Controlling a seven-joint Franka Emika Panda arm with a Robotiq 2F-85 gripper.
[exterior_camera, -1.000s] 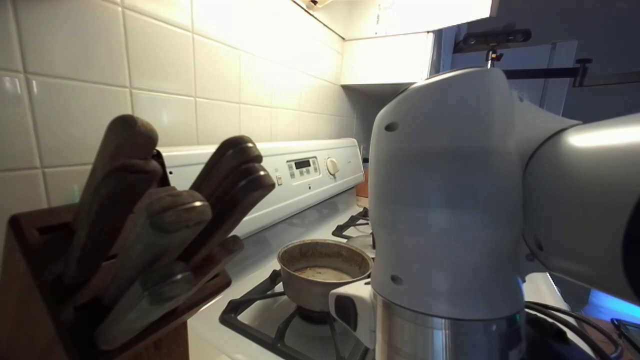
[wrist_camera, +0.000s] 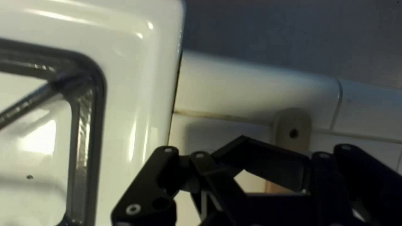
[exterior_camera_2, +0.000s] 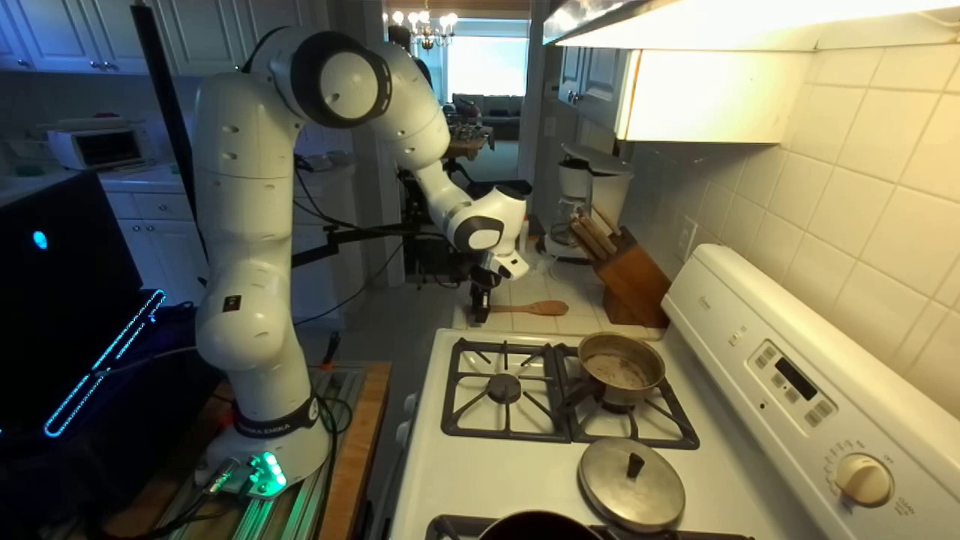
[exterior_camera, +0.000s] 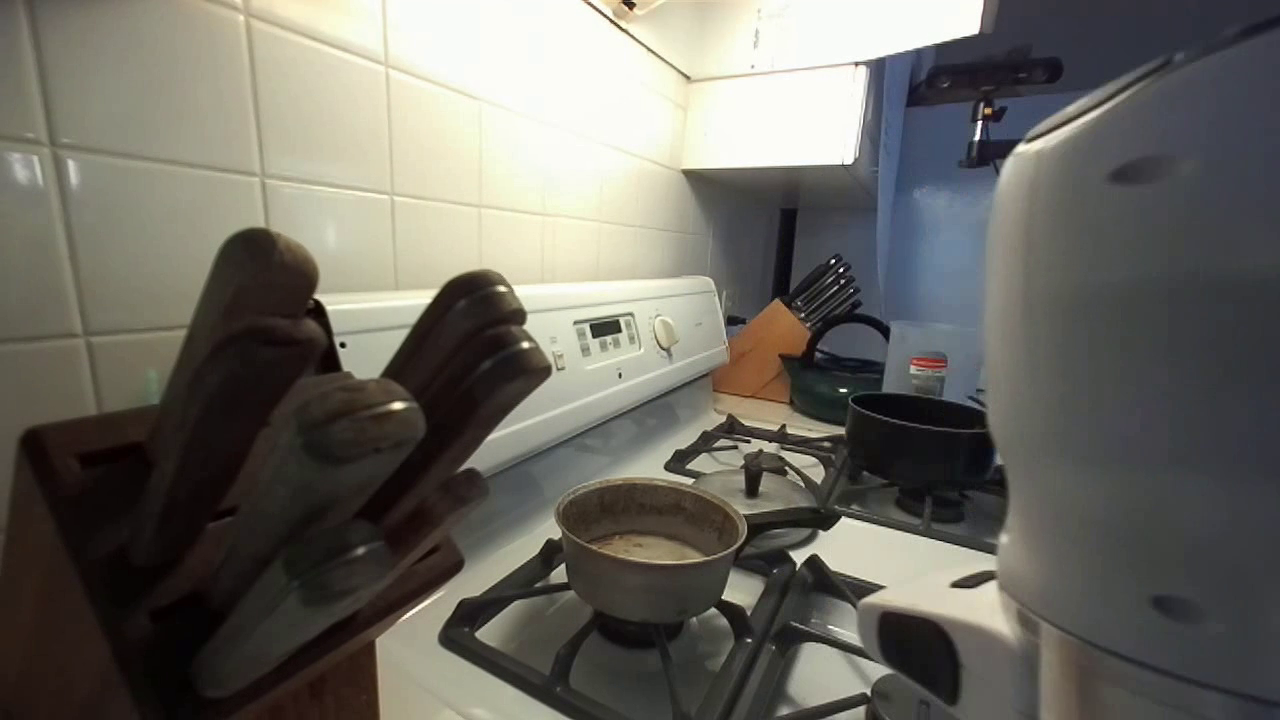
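Observation:
A wooden spoon [exterior_camera_2: 544,307] lies on the tiled counter beside the stove, its bowl toward the knife block. My gripper [exterior_camera_2: 481,315] hangs low by the end of its handle, near the counter's front edge. In the wrist view the handle's end [wrist_camera: 292,131], with a small hole, sticks out past my dark fingers [wrist_camera: 279,165], which cover part of the handle. My gripper is shut, with nothing seen between its fingers. A pot [exterior_camera_2: 619,367] stands on a back burner, and its dark handle points over the grate. Exterior view 1 hides the gripper and spoon.
The stove's edge [wrist_camera: 158,86] and a burner grate [wrist_camera: 84,124] lie close to the gripper. A knife block [exterior_camera_2: 631,280] and a coffee maker [exterior_camera_2: 576,193] stand farther back on the counter. A pot lid [exterior_camera_2: 632,483] rests on the stovetop. The near-left burner has a black pot on it.
In exterior view 1 the arm has swung to the right, uncovering the pot's handle, the lid, the black pot and the far counter. The pot has not moved.

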